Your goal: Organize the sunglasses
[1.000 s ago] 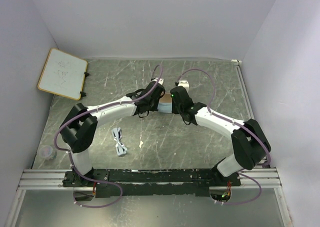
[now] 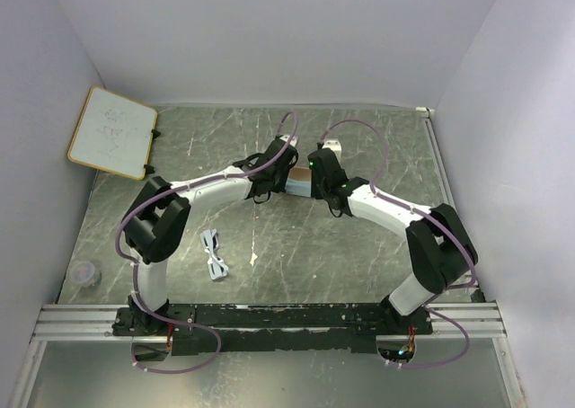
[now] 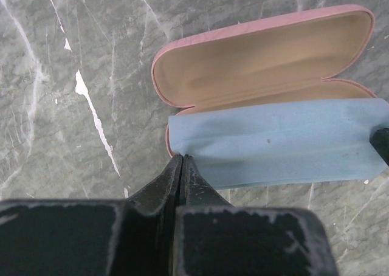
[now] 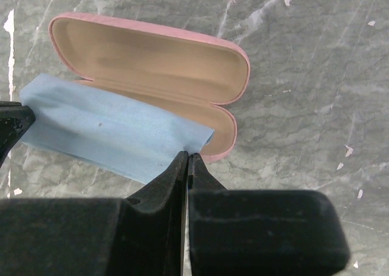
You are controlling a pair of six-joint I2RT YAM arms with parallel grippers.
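Observation:
An open pink glasses case (image 3: 261, 60) with a tan lining lies on the grey marbled table, its lid towards the back. Across its front half stretches a folded light blue cloth (image 3: 279, 139), hiding most of that half and whatever may lie in it. My left gripper is shut on the cloth's left edge. At the opposite edge, my right gripper is shut with the cloth at its fingertips. The cloth hangs fairly flat between the two. I see no sunglasses that I can make out for certain.
A slim grey-and-white object (image 2: 214, 253) lies on the left front of the table. At the far left are a whiteboard (image 2: 113, 132) and, nearer the front, a small clear round container (image 2: 85, 274). The front middle of the table is free.
Both grippers have shifted slightly to the right and towards the back, with the cloth between them. The objects on the left have stayed where they were.

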